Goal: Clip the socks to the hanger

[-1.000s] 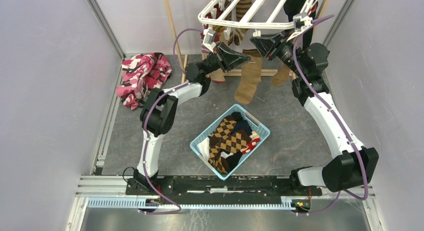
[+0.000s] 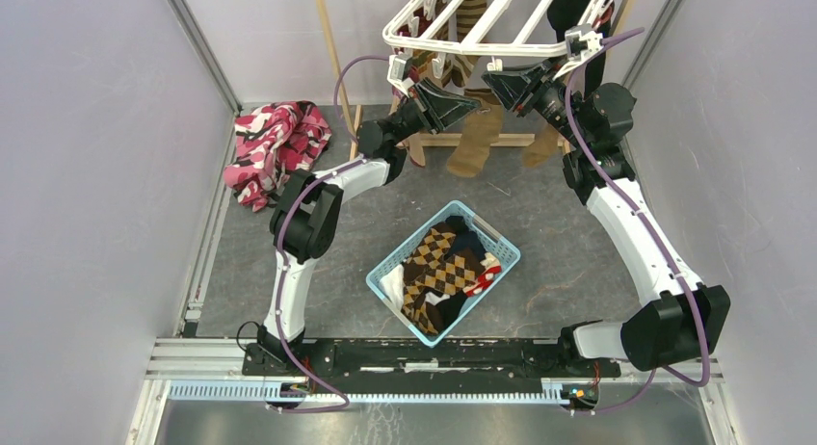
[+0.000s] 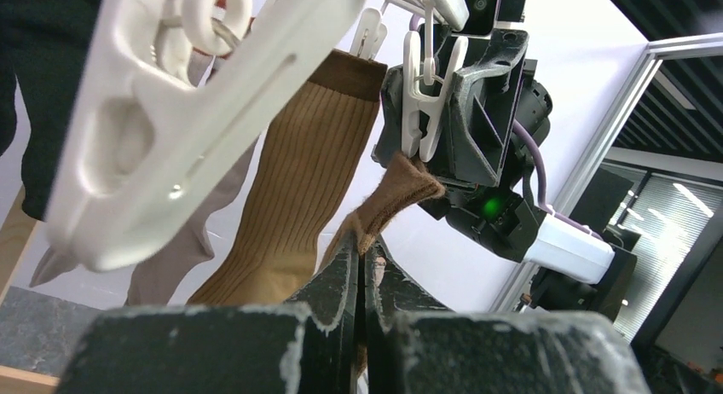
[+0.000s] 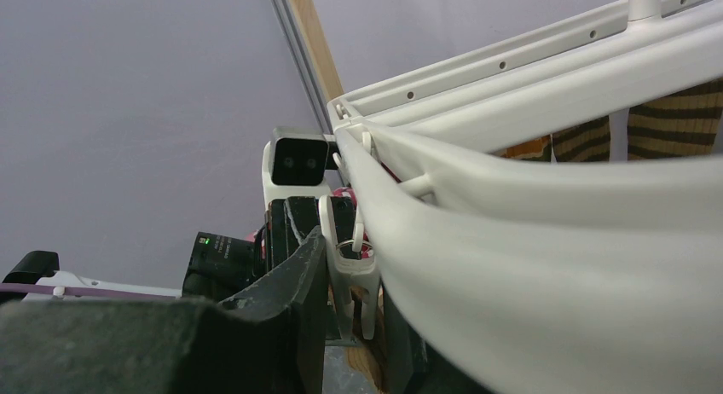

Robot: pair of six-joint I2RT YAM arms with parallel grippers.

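The brown sock (image 2: 477,142) hangs from my left gripper (image 2: 480,106). In the left wrist view, that gripper is shut on the sock near its cuff (image 3: 396,192), which slants up to the right. The cuff's upper corner meets the lower ends of a white clip (image 3: 426,95) on the hanger; whether it lies between the clip's legs, I cannot tell. My right gripper (image 2: 503,93) is shut on this clip, which shows between its fingers in the right wrist view as the white clip (image 4: 351,270). The white hanger (image 2: 520,49) spans the top.
Another brown ribbed sock (image 3: 298,147) hangs from a neighbouring clip, with more socks behind. A blue basket (image 2: 381,293) of socks stands on the floor, and a pink patterned cloth (image 2: 275,151) lies at left. Hanger bars crowd both grippers; the floor between basket and cloth is clear.
The brown sock's hanging end has swung a little up and left in the top view. My left gripper has shifted only slightly; the right arm looks still.
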